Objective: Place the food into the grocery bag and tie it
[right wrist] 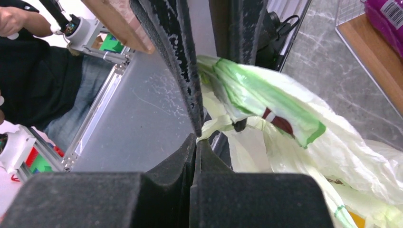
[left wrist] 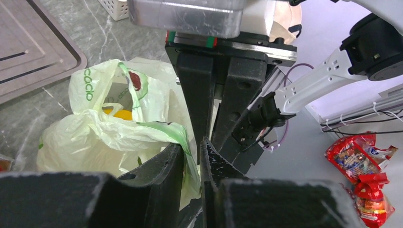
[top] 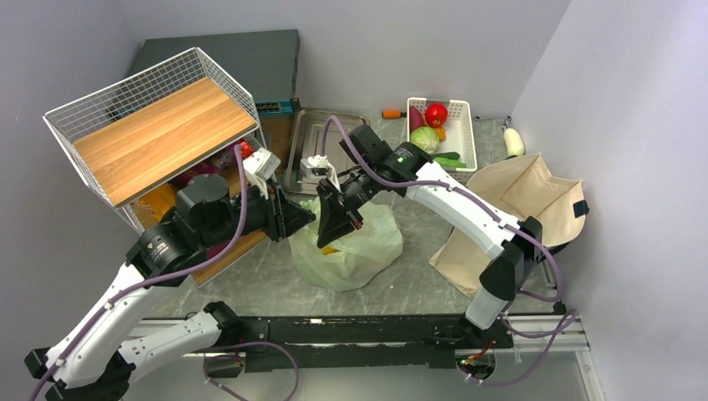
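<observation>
A pale green-white plastic grocery bag [top: 367,255] stands on the counter; something yellow [top: 329,250] shows in its mouth. At its left rim is my left gripper [top: 309,218], fingers apart. In the left wrist view a green-edged bag strap [left wrist: 189,167] runs between the left fingers. Beside it, over the mouth, my right gripper is shut; a thin strand of bag handle [right wrist: 216,125] reaches its fingertips and appears pinched there. The right wrist view shows both left fingers close above, the green-printed handle [right wrist: 266,97] passing by them.
A wire rack with a wooden top [top: 167,138] stands close to the left arm. Behind the bag lies a metal tray [top: 300,159]. A white basket of vegetables [top: 464,134] is at the back, and a tan cloth bag [top: 522,192] lies under the right arm. Bare counter shows in front.
</observation>
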